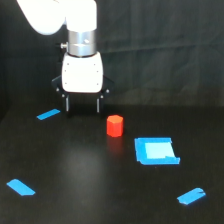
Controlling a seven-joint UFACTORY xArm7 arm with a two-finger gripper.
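Observation:
A small red block (115,126) sits upright on the black table, just right of the picture's middle. My gripper (83,104) points down from the white arm, left of the block and farther back. Its two dark fingers stand wide apart, and nothing shows between them. To the right of the block lies a white square (157,150) bordered by blue tape.
Single strips of blue tape mark the table: a back-left strip (48,114), a front-left strip (20,187) and a front-right strip (191,196). The dark tabletop (100,185) is otherwise bare. A black curtain (160,50) hangs behind.

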